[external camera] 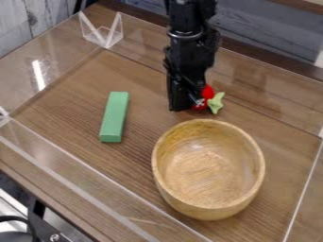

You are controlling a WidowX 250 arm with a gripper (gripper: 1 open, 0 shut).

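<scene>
The black gripper (190, 96) hangs from the upper centre, low over the table at the middle, right against a small red object (206, 94) with pale green leaf-like parts (216, 104). Its fingertips are dark and partly overlap that object, so whether anything is between them is hard to tell. A tan round bowl (209, 175) sits at the lower right. A green rectangular block (113, 116) lies flat to the left of the gripper.
The wooden table (76, 142) has clear room on the left and at the right. A clear plastic frame piece (101, 28) stands at the upper left, near the table's edge. A black cable lies at the lower left corner.
</scene>
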